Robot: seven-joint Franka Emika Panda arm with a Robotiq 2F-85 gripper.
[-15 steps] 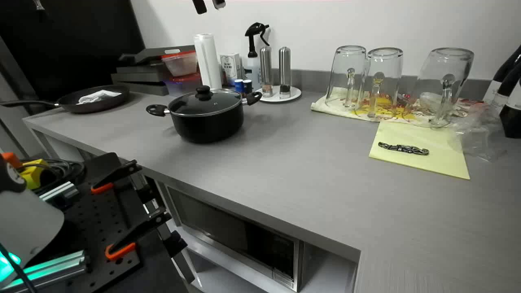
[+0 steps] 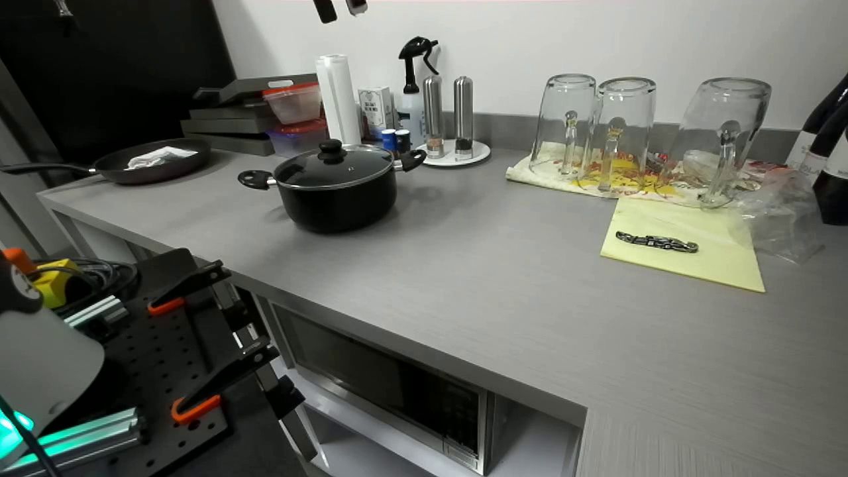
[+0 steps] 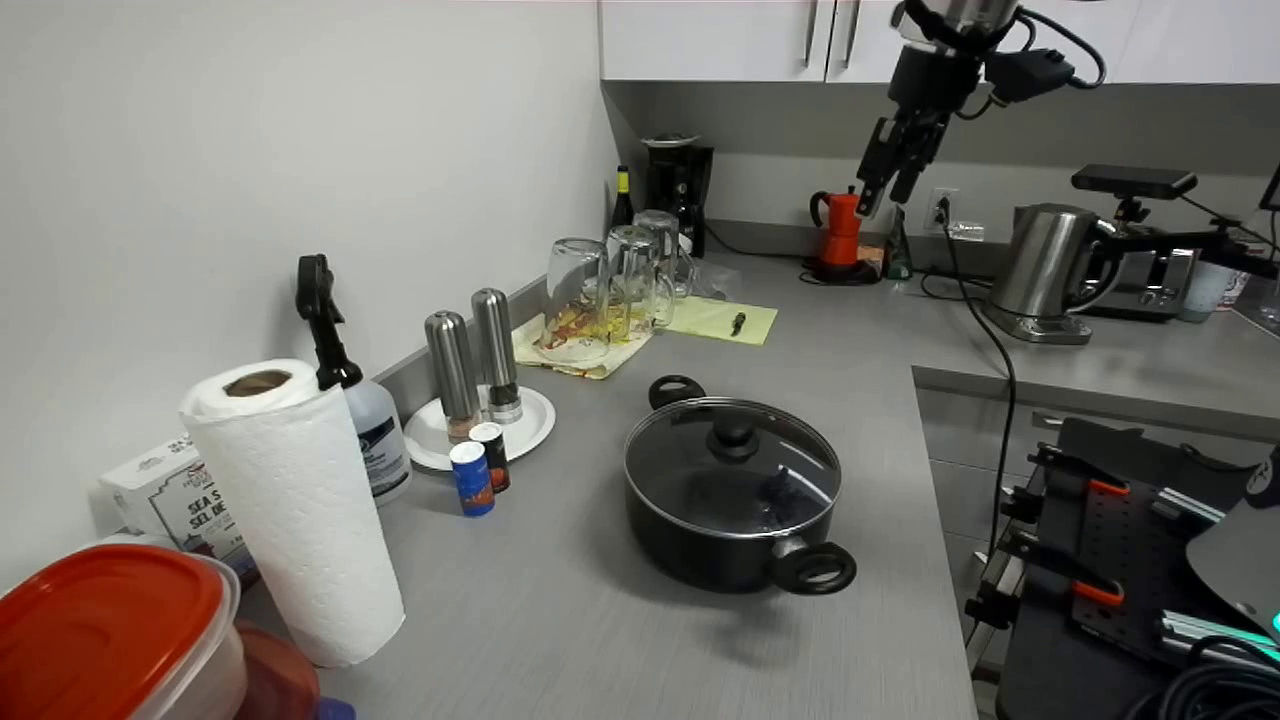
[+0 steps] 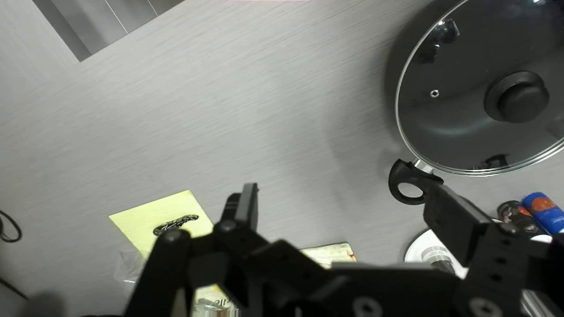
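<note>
High above the counter, my gripper stands open with nothing between its fingers; only its fingertips enter the top of exterior view 1. In the wrist view the gripper has its fingers wide apart over bare counter. A black pot with a glass lid rests on the counter, its round knob at the right of the wrist view. On a yellow sheet lies a small dark metal multitool-like piece. Both are well below my gripper.
Upside-down glass mugs stand on a patterned cloth by the wall. Two metal grinders stand on a white plate, near a paper towel roll and a spray bottle. A frying pan sits far left. The counter's middle is clear.
</note>
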